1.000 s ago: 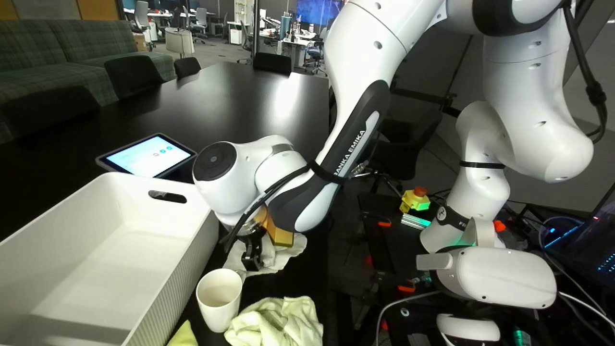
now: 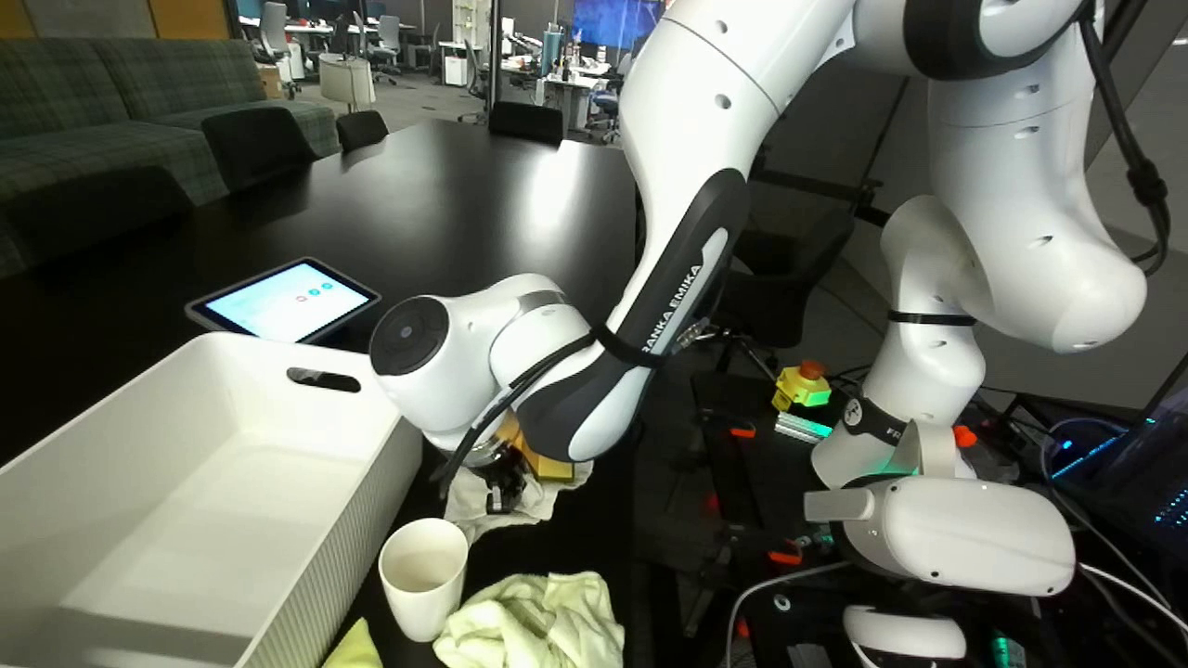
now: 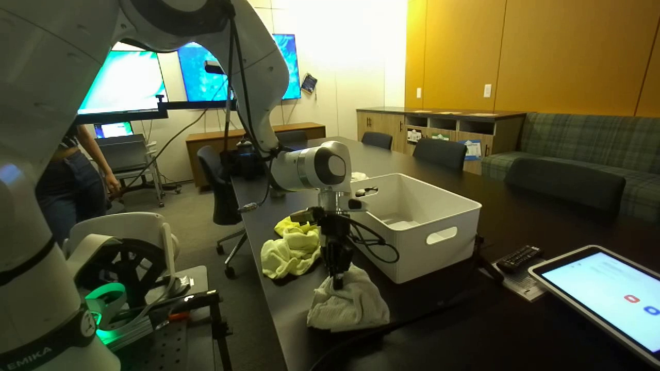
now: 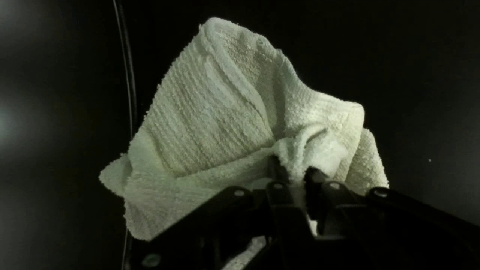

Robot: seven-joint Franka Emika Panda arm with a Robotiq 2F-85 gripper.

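Observation:
A white, ribbed towel [image 4: 211, 121] lies crumpled on the dark table and fills the middle of the wrist view. My gripper reaches down into its near right part, with a bunched fold between the fingers. The fingers stand a little apart; whether they are tight on the fold cannot be made out. In exterior view 2 the gripper [image 3: 337, 283] points straight down, its tips against the top of the towel [image 3: 356, 306]. Exterior view 1 shows the towel [image 2: 529, 510] partly hidden behind the hand.
Beside the towel stands an empty white bin [image 2: 368, 534]. A white cup [image 2: 423, 584] is close to the bin's wall, near a pale yellow cloth [image 2: 540, 629]. A tablet [image 3: 603, 297] and a remote [image 3: 520, 257] lie on the table past the bin.
The hand has come down slightly, and its wrist is lower in exterior view 1. The gripper's fingers look turned or drawn differently there. Bin, cup and yellow cloth are unmoved.

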